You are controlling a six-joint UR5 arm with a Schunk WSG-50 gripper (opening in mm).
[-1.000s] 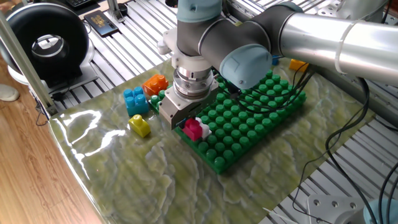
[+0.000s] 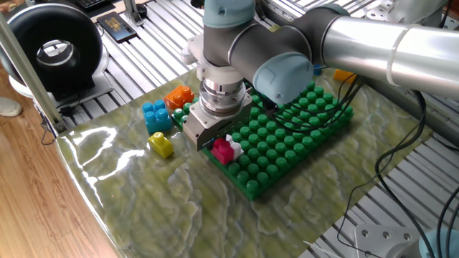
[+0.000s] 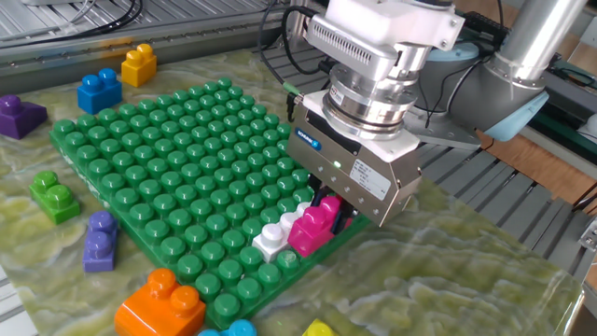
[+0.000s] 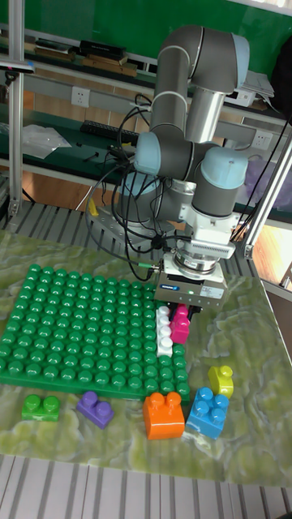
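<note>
My gripper [image 3: 330, 207] points down at the edge of the green studded baseplate [image 3: 93, 179]. A pink brick [image 3: 311, 231] sits between its dark fingers [image 3: 340, 220], which lie close against the brick's sides; the gripper looks shut on it. Right beside the pink brick, a white brick [image 3: 270, 241] stands on the baseplate's studs, as the third view also shows with the white brick [image 4: 164, 333] left of the pink one [image 4: 180, 327]. Whether the pink brick is fully seated on the studs cannot be told. In the first view the gripper body hides the fingertips.
Orange [image 4: 164, 417], light blue [image 4: 208, 413] and yellow [image 4: 221, 380] bricks lie off the baseplate near its corner. Lime green [image 3: 56, 198] and violet [image 3: 100, 243] bricks lie along one side; dark purple [image 3: 19, 117], blue [image 3: 100, 91] and yellow-orange [image 3: 139, 65] ones lie farther off. Most baseplate studs are bare.
Almost nothing differs. The arm and the pink brick show only very slight shifts, with the gripper staying at the same baseplate edge.
</note>
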